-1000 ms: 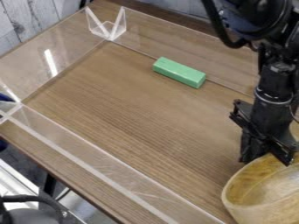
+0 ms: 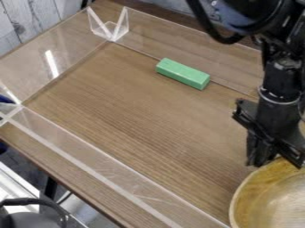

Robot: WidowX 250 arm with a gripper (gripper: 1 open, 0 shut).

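My gripper (image 2: 254, 158) hangs at the right side, pointing down at the far rim of a tan bowl (image 2: 256, 200) in the bottom right corner. It is shut, and its tip is dark and small, with nothing visible between the fingers. A green block (image 2: 183, 73) lies toward the back of the wooden table (image 2: 119, 134).
Clear plastic walls edge the table, with a clear angled piece (image 2: 109, 27) at the back left. The middle of the table is free. Dark cables or hardware lie outside the left edge.
The gripper has moved up slightly from the bowl's rim over the last second. The bowl has shifted a little, and the green block has stayed put.
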